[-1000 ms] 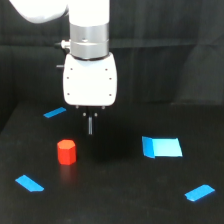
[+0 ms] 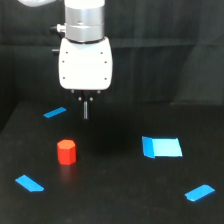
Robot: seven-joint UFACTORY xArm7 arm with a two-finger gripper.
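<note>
A small red block with a six-sided outline rests on the black table at the left. Above and slightly right of it hangs my gripper, a thin dark piece below the white mounting plate. A clear gap separates the two in this view. The fingers are too small and dark to tell whether they are open or shut; nothing bright shows at their tip.
A light blue folded sheet lies on the right, its darker blue flap on the left side. Blue tape strips mark the table at the back left, front left and front right. The centre looks clear.
The arm and gripper have shifted up and slightly left in the view. The red block, the sheet and the tape strips stay where they were.
</note>
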